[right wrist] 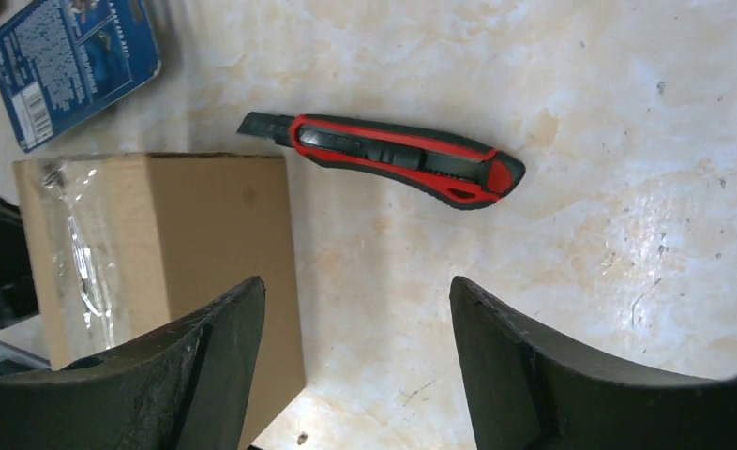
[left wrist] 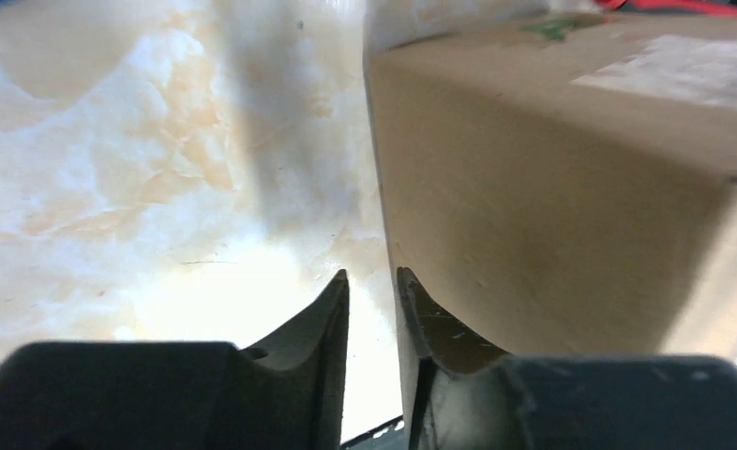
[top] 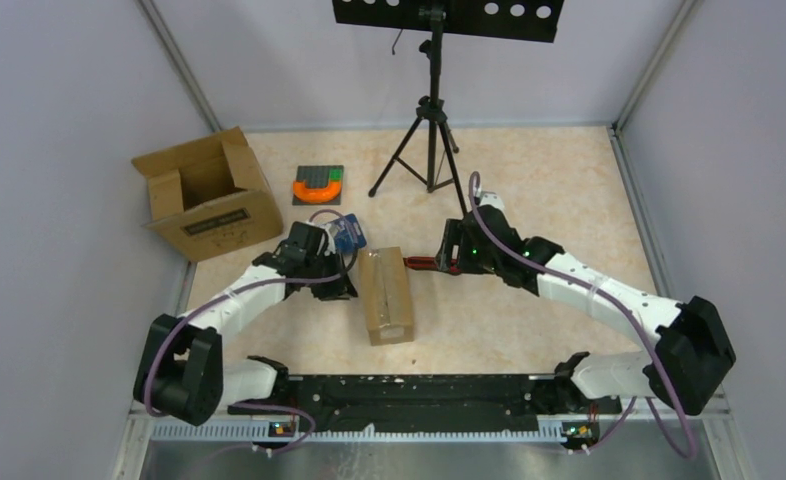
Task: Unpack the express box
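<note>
A closed brown carton (top: 386, 300) stands in the front middle of the table, a strip of clear tape along its upper face. My left gripper (top: 349, 287) is just left of it; in the left wrist view its fingers (left wrist: 332, 328) are slightly apart with nothing between them, close by the carton's side (left wrist: 533, 206). To the carton's right, my right gripper (top: 451, 246) is open and empty above the table. A red and black box cutter (right wrist: 402, 155) lies flat beyond its fingers in the right wrist view, blade end near the carton's corner.
Back left stands a larger open carton (top: 219, 215). An orange and grey item (top: 318, 187) lies beside it, and a blue printed card (top: 348, 232) lies behind the left gripper. A black tripod stand (top: 432, 145) rises at the back. The right side of the table is clear.
</note>
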